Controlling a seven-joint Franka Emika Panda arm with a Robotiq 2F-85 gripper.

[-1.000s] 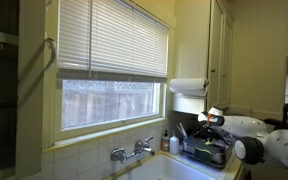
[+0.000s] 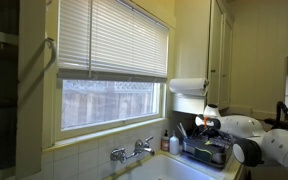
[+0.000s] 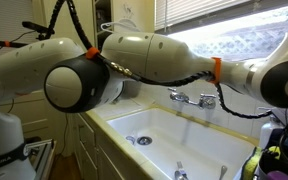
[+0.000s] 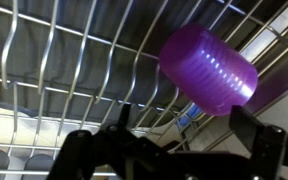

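Observation:
A purple ribbed cup (image 4: pixel 209 70) lies tilted in the wire dish rack (image 4: pixel 79 95) in the wrist view. My gripper is open, its two dark fingers set wide apart at the bottom of that view. The cup lies beyond the gap between them, toward the right finger, and nothing shows gripped. From the first exterior view, the gripper (image 2: pixel 206 127) hangs low over the dark dish rack (image 2: pixel 209 152) in the counter corner; its fingers are too small to make out there.
Left of the rack is the white sink (image 3: pixel 179 135), with a wall faucet (image 3: pixel 196 99) behind it. Bottles (image 2: pixel 174 145) stand between faucet and rack. A paper towel roll (image 2: pixel 188 86) hangs above, below the cabinets (image 2: pixel 220 60). Inside the rack, wires surround the cup closely.
The arm's end has shifted only slightly above the rack over the last second. Nothing else visibly differs in the first exterior view.

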